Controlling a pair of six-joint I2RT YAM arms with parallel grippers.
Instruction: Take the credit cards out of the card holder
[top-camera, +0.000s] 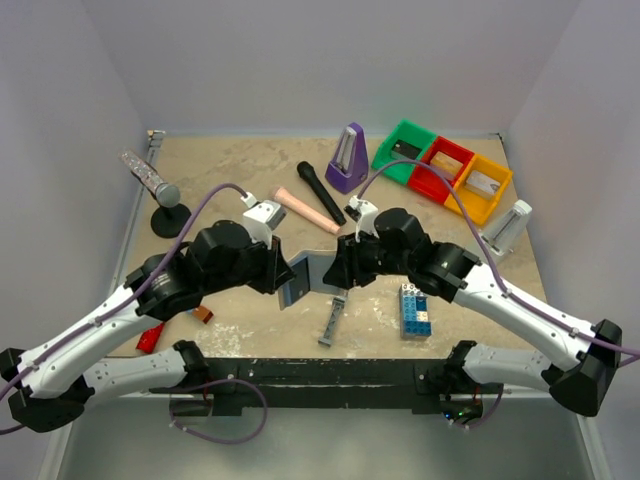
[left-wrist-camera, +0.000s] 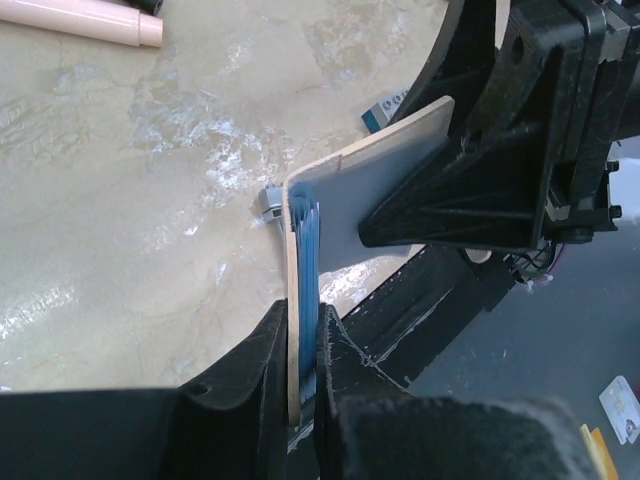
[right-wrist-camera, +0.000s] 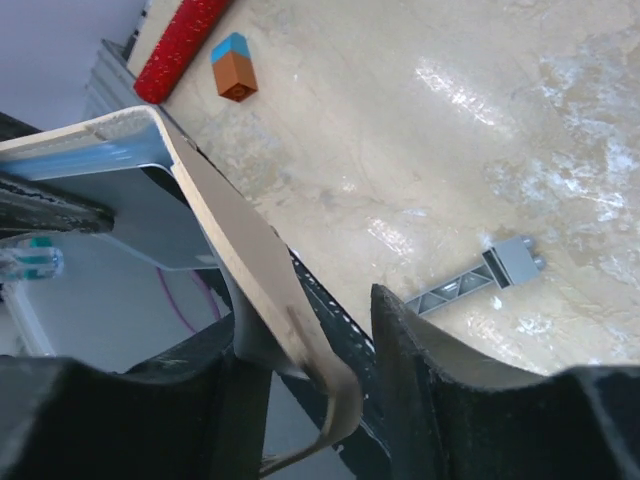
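The card holder (top-camera: 301, 276), an open wooden-edged fold with grey lining, hangs over the table's middle. My left gripper is shut on one side of it, where a stack of blue card sleeves (left-wrist-camera: 306, 260) shows edge-on beside the pale edge. My right gripper is at the other flap, whose pale edge (right-wrist-camera: 240, 230) runs down between its fingers; whether these press on it I cannot tell.
A grey toy piece (top-camera: 332, 318) lies below, a blue brick block (top-camera: 415, 310) to the right, a pink cylinder (top-camera: 305, 210) and microphone (top-camera: 320, 192) behind. Coloured bins (top-camera: 480, 190) stand at back right.
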